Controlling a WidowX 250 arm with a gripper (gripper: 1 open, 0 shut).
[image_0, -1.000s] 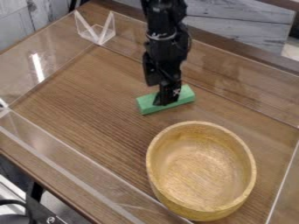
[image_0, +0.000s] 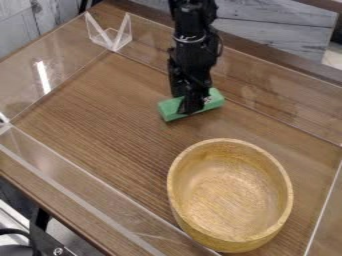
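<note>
My black gripper (image_0: 187, 100) reaches down from the top of the camera view onto a green block (image_0: 175, 109) lying in the middle of the wooden table. The fingers are at the block, shut on it as far as shows; their tips are partly lost against the dark arm.
A yellow oval bowl (image_0: 229, 190) sits at the lower right. A clear wire-like holder (image_0: 110, 30) stands at the upper left. The left side of the table (image_0: 80, 130) is mostly bare.
The arm has shifted slightly toward the back, together with the green block.
</note>
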